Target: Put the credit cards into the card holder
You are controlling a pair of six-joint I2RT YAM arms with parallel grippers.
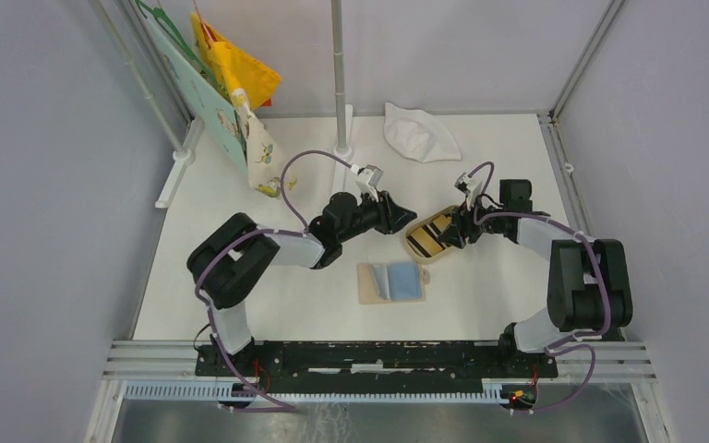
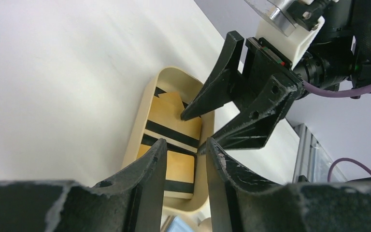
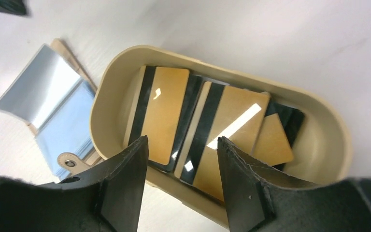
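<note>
Several gold credit cards with black stripes [image 3: 164, 112] lie flat and overlapping inside a beige oval tray [image 1: 414, 247]. The card holder [image 1: 404, 281], with blue pockets and a tan border, lies spread on the table in front of the tray; its snap tab [image 3: 69, 163] touches close to the tray wall. My left gripper [image 1: 409, 221] is part open and empty, just left of the tray. Over the tray's right side hovers my right gripper, its fingers [image 3: 130, 169] spread above the cards with nothing held between them.
A white cloth [image 1: 419, 134] lies at the back. Upright white poles [image 1: 339, 74] and hanging fabrics [image 1: 245, 74] stand at the back left. Bare table surrounds the card holder on its left and right.
</note>
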